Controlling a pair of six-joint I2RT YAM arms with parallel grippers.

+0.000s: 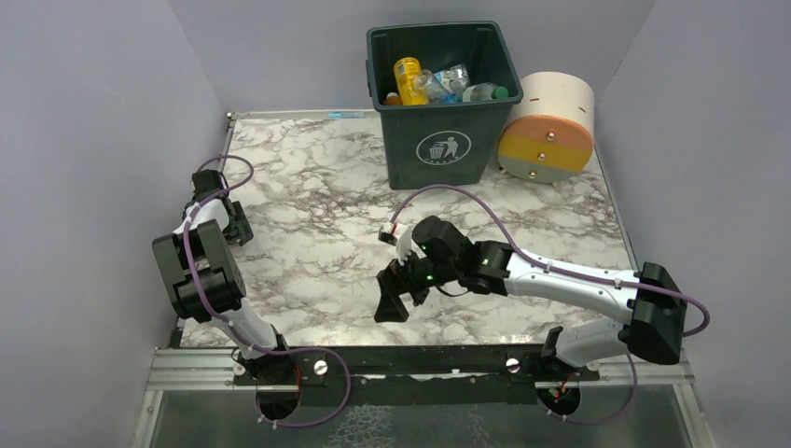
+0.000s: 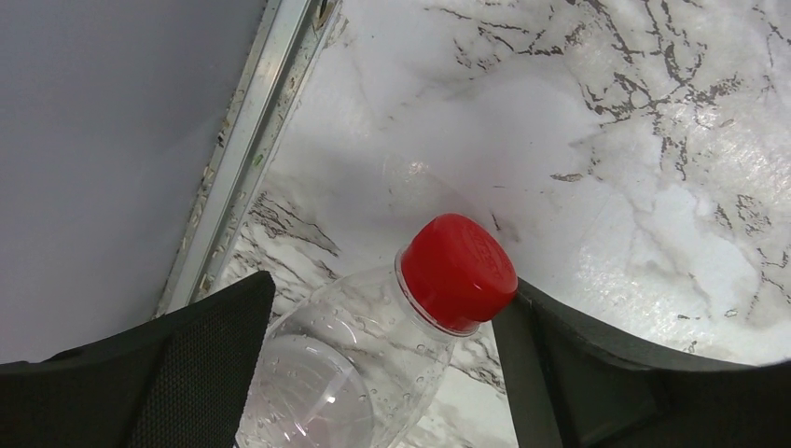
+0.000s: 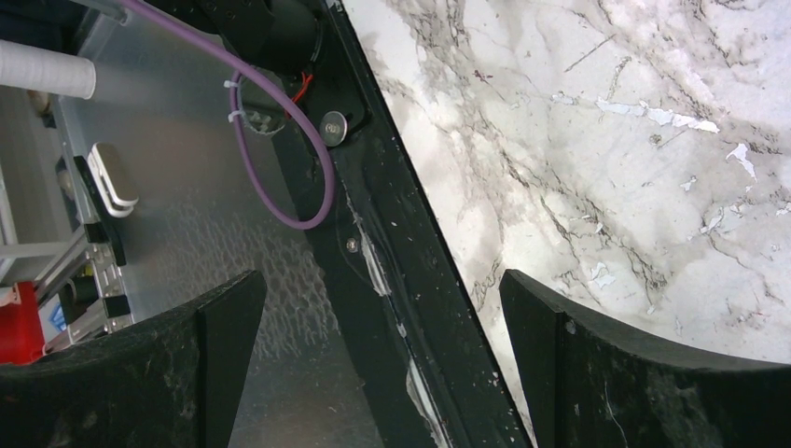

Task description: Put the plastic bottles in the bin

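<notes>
A clear plastic bottle with a red cap lies between the fingers of my left gripper, by the table's left edge. The right finger touches or nearly touches the cap; the left finger's grip on the body is unclear. In the top view that gripper hides most of the bottle. My right gripper is open and empty above the front table edge. The green bin at the back holds several bottles and a yellow can.
A striped round drawer unit stands right of the bin. The marble table is clear in the middle. A grey wall is close at the left.
</notes>
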